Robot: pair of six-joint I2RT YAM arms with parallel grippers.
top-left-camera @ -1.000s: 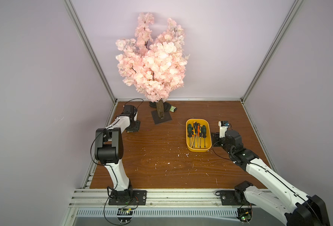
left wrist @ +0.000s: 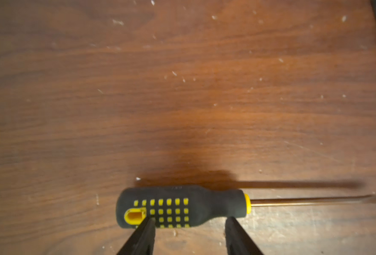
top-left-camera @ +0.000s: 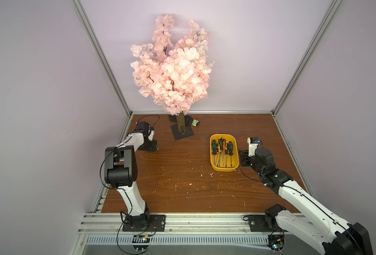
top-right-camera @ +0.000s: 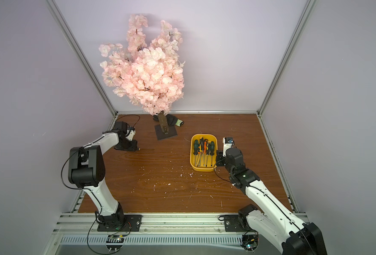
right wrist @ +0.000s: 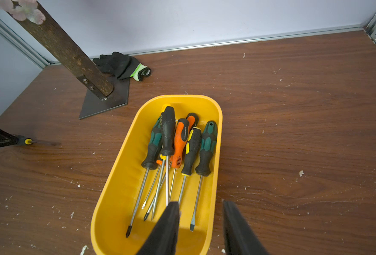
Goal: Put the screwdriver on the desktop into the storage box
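A black screwdriver (left wrist: 213,201) with yellow dots lies flat on the desktop, shaft pointing right in the left wrist view. My left gripper is open just over its handle, fingers either side of the handle's middle part in that view, holding nothing. The yellow storage box (right wrist: 111,195) holds several screwdrivers (right wrist: 207,148) with green, orange and black handles. My right gripper stands open at the box's right side, nothing visible between its fingers.
A pink blossom tree (top-left-camera: 170,72) on a dark base plate (top-left-camera: 183,133) stands at the back, with a glove (right wrist: 119,65) beside it. The desk's middle front (top-left-camera: 179,187) is clear apart from small scraps.
My left arm has moved slightly left and toward the front over the desktop. The right gripper has shifted very slightly; the box is unchanged.
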